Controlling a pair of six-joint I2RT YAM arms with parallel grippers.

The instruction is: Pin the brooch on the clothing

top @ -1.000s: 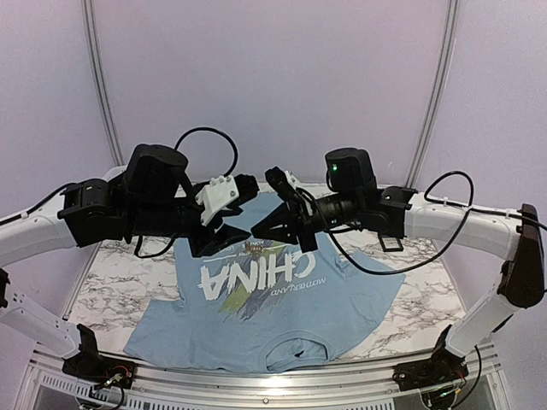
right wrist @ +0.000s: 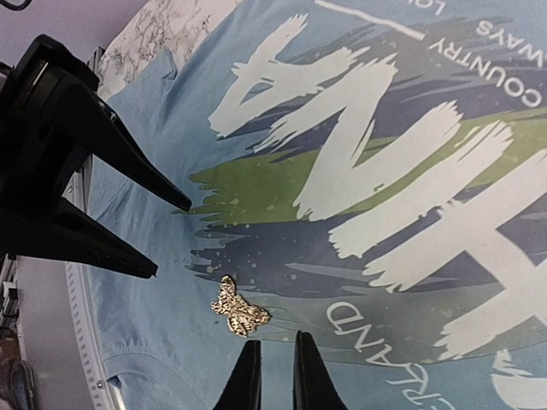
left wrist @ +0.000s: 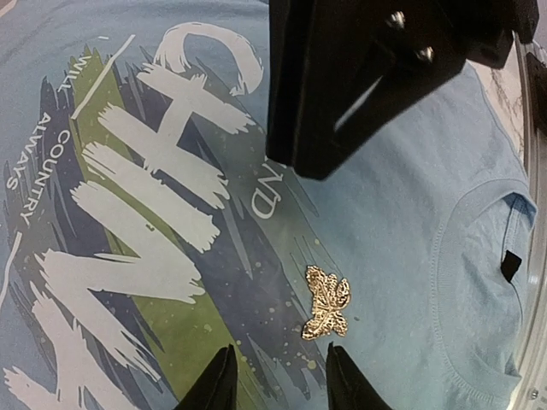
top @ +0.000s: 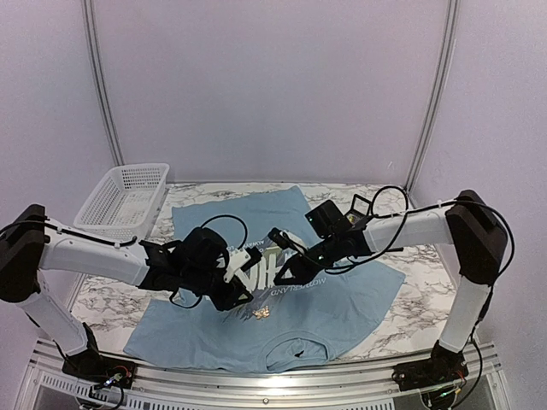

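A gold butterfly brooch (top: 261,313) (left wrist: 326,303) (right wrist: 239,307) lies on the printed front of the light blue T-shirt (top: 342,325), near the collar side of the print. Both grippers are low over the shirt. In its wrist view, my left gripper has its fingertips apart just below the brooch in the picture, nothing visible between them. My right gripper has its fingers a little apart below the brooch in the picture, empty. In each wrist view the other gripper's dark fingers also reach in.
A white plastic basket (top: 120,192) stands at the back left. A dark frame-like object (top: 359,202) lies behind the right arm. Marble table (top: 432,316) shows around the shirt.
Both grippers have come down toward the shirt. The brooch, held up between the grippers about a second ago, now lies on the shirt.
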